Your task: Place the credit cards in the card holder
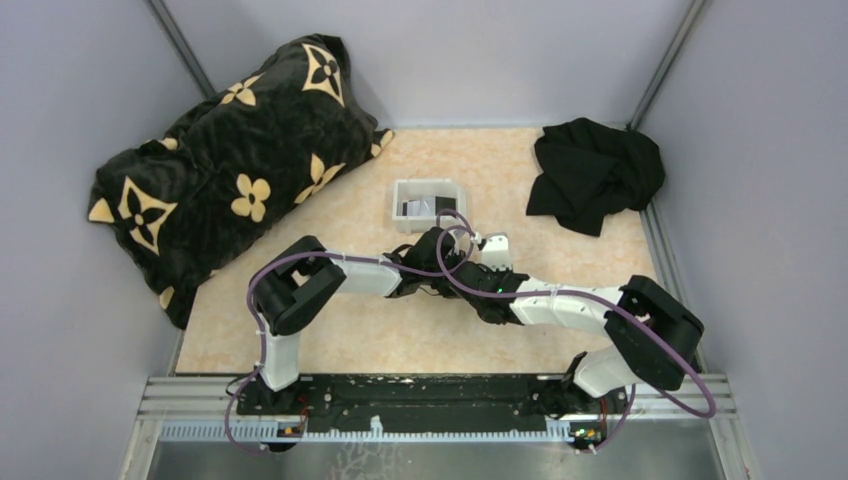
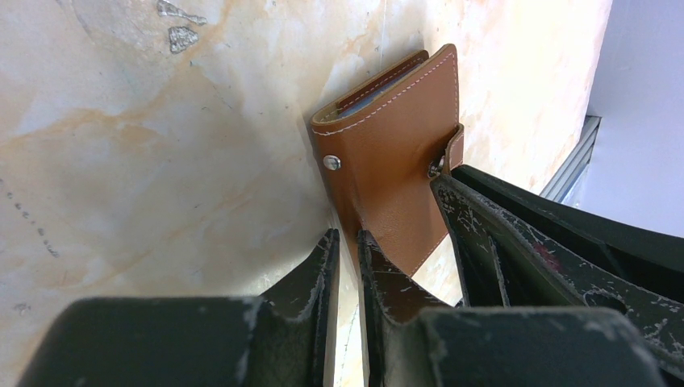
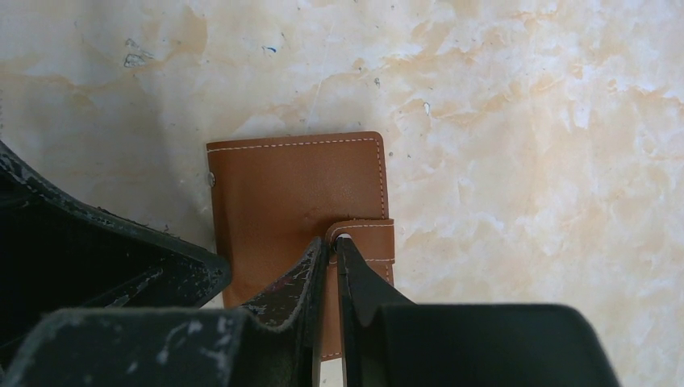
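A brown leather card holder (image 2: 395, 149) lies folded on the table, hidden beneath the arms in the top view. Its strap lies across the front, and something bluish shows inside the fold in the left wrist view. Narrowly open, my left gripper has its fingertips at the holder's long folded edge; I cannot tell whether they touch it. My right gripper is open by a small gap over the strap's snap end. Cards (image 1: 420, 207) lie in a white tray (image 1: 398, 205) behind the arms.
A dark patterned pillow (image 1: 235, 170) fills the back left. Black cloth (image 1: 595, 170) lies at the back right. Both grippers are close together mid-table, each in the other's wrist view. The table front (image 1: 400, 345) is clear.
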